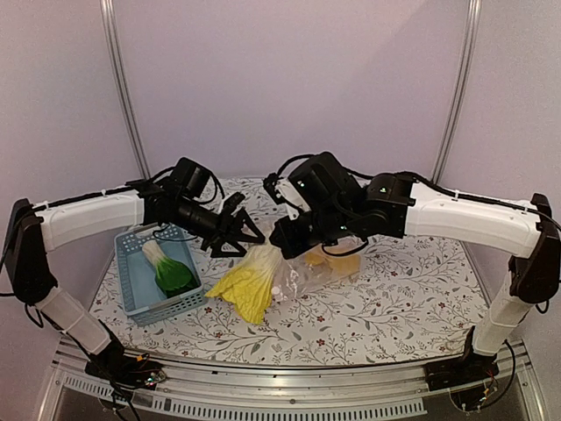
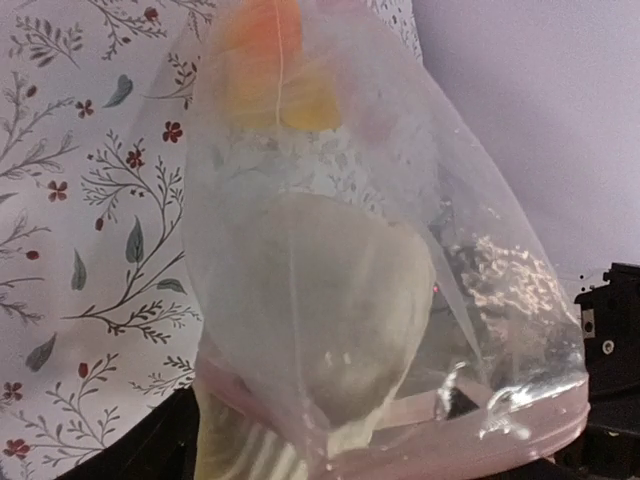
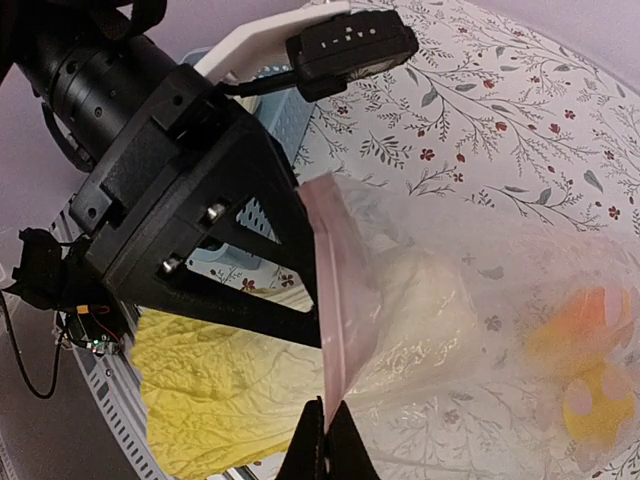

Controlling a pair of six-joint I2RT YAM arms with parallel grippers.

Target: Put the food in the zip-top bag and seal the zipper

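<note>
A napa cabbage (image 1: 241, 289) is lodged at the mouth of the clear zip top bag (image 1: 298, 285). Its white base (image 2: 320, 300) shows through the film, while the yellow leaves (image 3: 220, 370) spread outside the pink rim. My left gripper (image 1: 252, 246) stands open beside the cabbage's upper side, its fingers (image 3: 270, 318) spread near the rim and gripping nothing. Pinched on the bag's rim is my right gripper, shut. Orange and yellow food (image 3: 597, 390) lies deeper in the bag. A green bok choy (image 1: 169, 270) rests in the basket.
The blue basket (image 1: 131, 285) stands on the left, close to the left arm. Floral tablecloth (image 1: 412, 307) lies bare to the right and in front. Both arms crowd together over the bag's mouth.
</note>
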